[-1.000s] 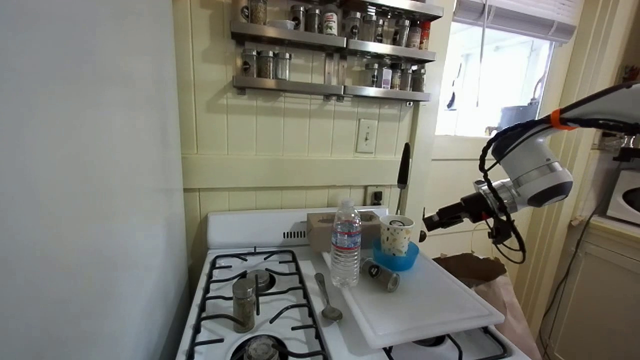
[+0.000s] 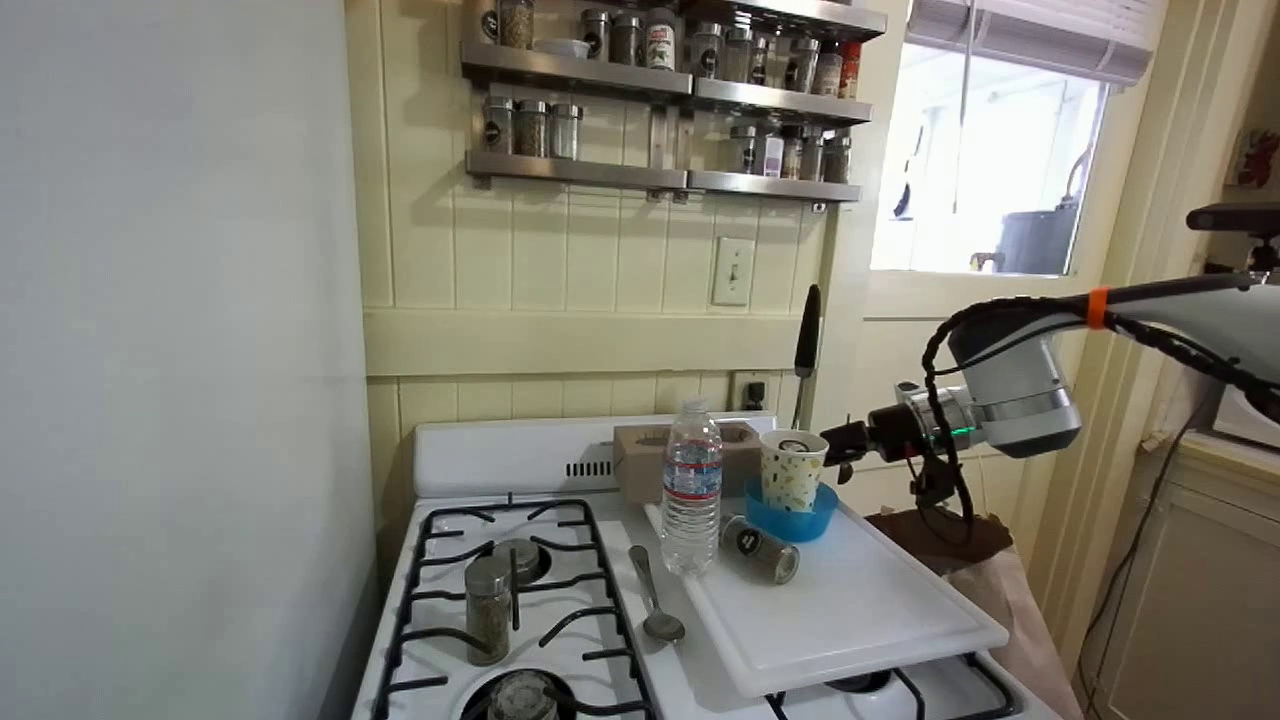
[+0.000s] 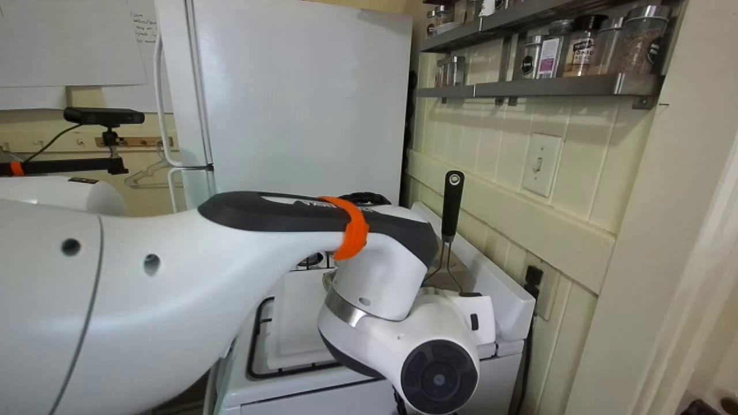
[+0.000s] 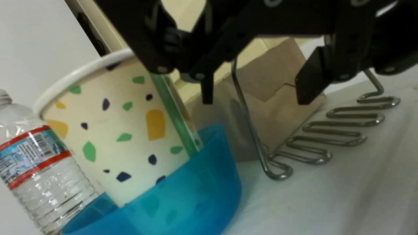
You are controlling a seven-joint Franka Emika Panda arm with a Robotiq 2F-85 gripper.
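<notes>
A patterned paper cup (image 2: pixel 791 472) stands inside a blue bowl (image 2: pixel 810 520) on the white cutting board. In the wrist view the cup (image 4: pixel 137 125) leans in the picture, with the translucent blue bowl (image 4: pixel 196 195) around its base. My gripper is open, its two dark fingers apart to the right of the cup. One wire of a metal masher (image 4: pixel 250 125) shows in the gap between them; whether it touches either finger I cannot tell. The masher's black handle (image 2: pixel 810 330) rises upright. In exterior view 2 my arm hides the gripper.
A clear water bottle (image 2: pixel 692 504), a tipped spice jar (image 2: pixel 762 550) and a spoon (image 2: pixel 654 600) lie or stand left of the bowl. Behind is a brown box (image 2: pixel 642 462). The front of the cutting board (image 2: pixel 864 612) is clear.
My arm has moved left in exterior view 1, bringing the gripper close beside the cup and masher. The cup, bowl and bottle have not moved.
</notes>
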